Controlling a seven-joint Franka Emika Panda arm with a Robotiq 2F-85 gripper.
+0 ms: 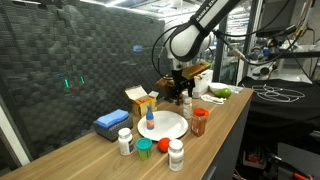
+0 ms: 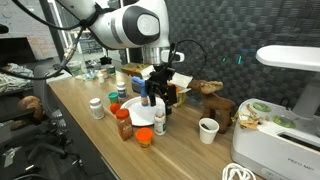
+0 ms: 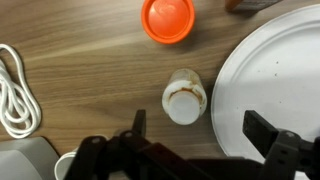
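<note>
A small bottle with a white cap (image 3: 184, 105) stands on the wooden counter, seen from above in the wrist view. In exterior view 2 the same white-capped bottle (image 2: 159, 124) stands upright beside the white plate. My gripper is open, its fingers spread to the left and right of the cap with room on both sides. In exterior view 2 the gripper (image 2: 160, 99) hangs just above the bottle. The white plate (image 1: 174, 130) carries a blue bottle (image 1: 150, 119).
An orange-lidded jar (image 3: 168, 18) stands close to the bottle; another orange-lidded jar (image 1: 199, 122) shows nearby. A white cup (image 2: 208, 130), a brown toy animal (image 2: 216, 104) and a white appliance (image 2: 275, 140) are around it. Several jars line the counter's left part.
</note>
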